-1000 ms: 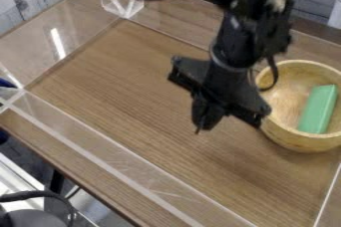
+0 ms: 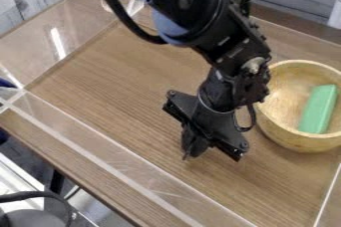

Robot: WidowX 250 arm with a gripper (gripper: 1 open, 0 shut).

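Observation:
My black gripper is low over the middle of the wooden table, its tips close to the surface. It looks shut; whether a small thin item lies at its tips is too small to tell. To its right is a beige bowl holding a green block. The arm hides part of the table behind it.
Clear plastic edging runs along the table's left and front sides. A black cable loops at the lower left, beyond the table's edge. The table left of my gripper is bare.
Over the last second my gripper has come down and toward the front of the table. The bowl and green block have stayed in place.

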